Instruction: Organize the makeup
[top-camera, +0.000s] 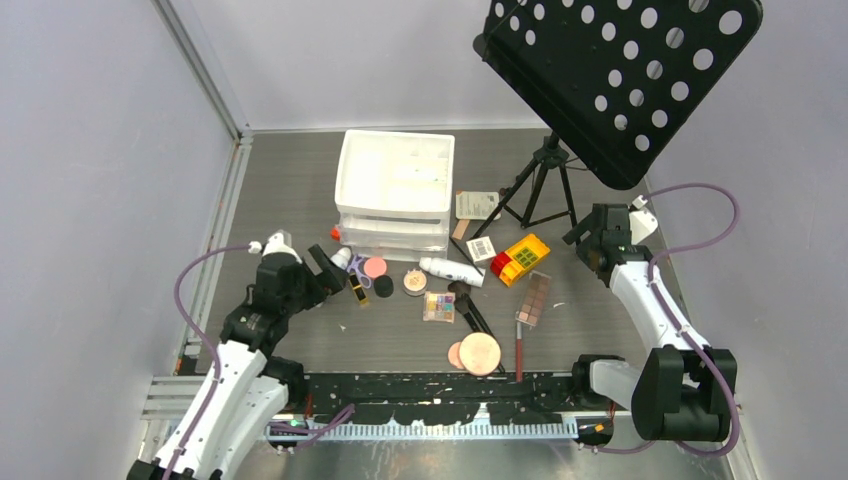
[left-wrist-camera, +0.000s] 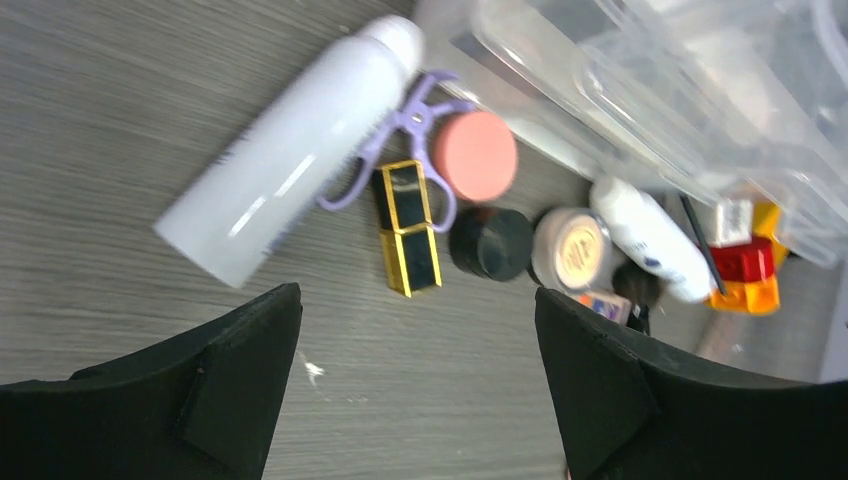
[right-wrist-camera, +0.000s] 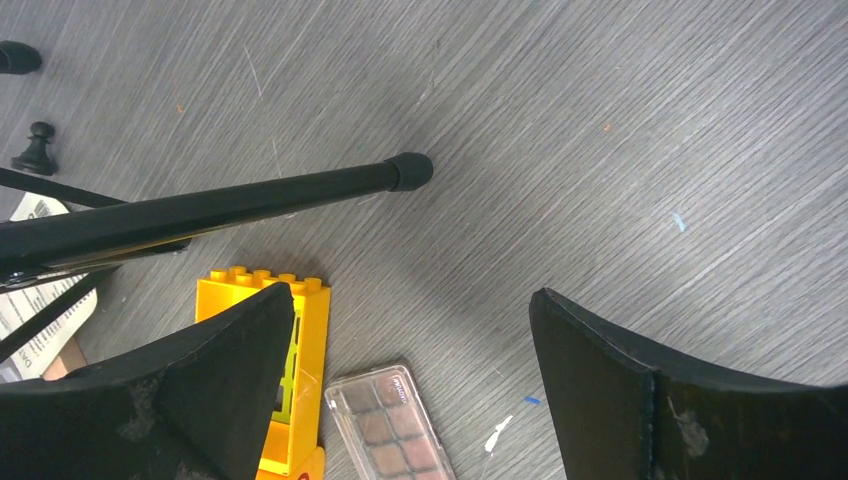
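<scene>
A white-clear drawer organizer (top-camera: 395, 170) stands at the back middle, makeup scattered before it. My left gripper (top-camera: 330, 270) is open above a white bottle (left-wrist-camera: 285, 150), purple scissors (left-wrist-camera: 415, 118), a black-and-gold item (left-wrist-camera: 405, 225), a pink disc (left-wrist-camera: 475, 155) and a black jar (left-wrist-camera: 490, 243). My open right gripper (top-camera: 585, 232) hovers beside the yellow toy (right-wrist-camera: 308, 350) and a brown palette (right-wrist-camera: 390, 425). Nothing sits between either gripper's fingers. In the middle lie another white bottle (top-camera: 450, 271), a colorful palette (top-camera: 439, 306), brushes (top-camera: 475, 320) and round compacts (top-camera: 479, 353).
A black music stand (top-camera: 620, 80) on a tripod occupies the back right, its legs (right-wrist-camera: 300, 192) close to my right gripper. Bare table shows at the far right of the right wrist view and at the table's left front.
</scene>
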